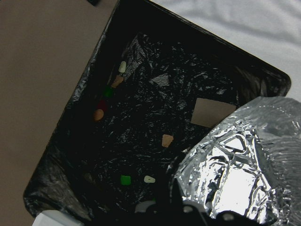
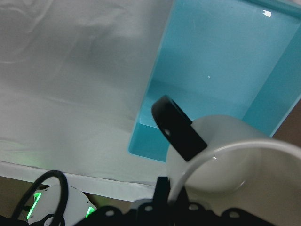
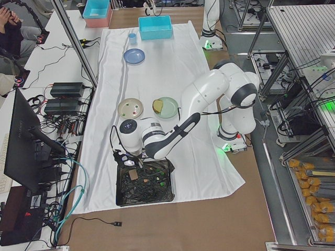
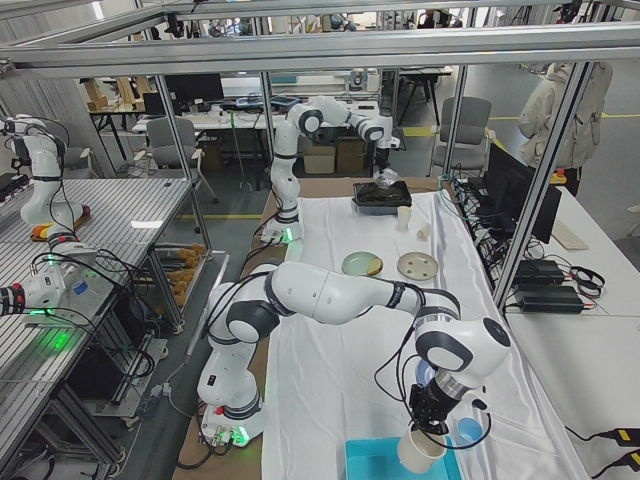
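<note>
My left gripper is over the black lined tray (image 3: 144,185); a crumpled silver foil piece (image 1: 235,165) is at its fingers in the left wrist view, the grip itself hidden. The tray (image 1: 136,117) holds several small scraps and a brown square (image 1: 212,112). My right gripper is shut on the rim of a white mug (image 2: 221,132), above or in the blue bin (image 2: 221,56), with a dark strip on the mug.
A cream plate (image 3: 130,108), a green plate (image 3: 168,107) with a yellow item, a blue plate (image 3: 134,56) and a blue cup (image 3: 132,38) stand on the white cloth. A monitor (image 3: 23,146) borders the left side.
</note>
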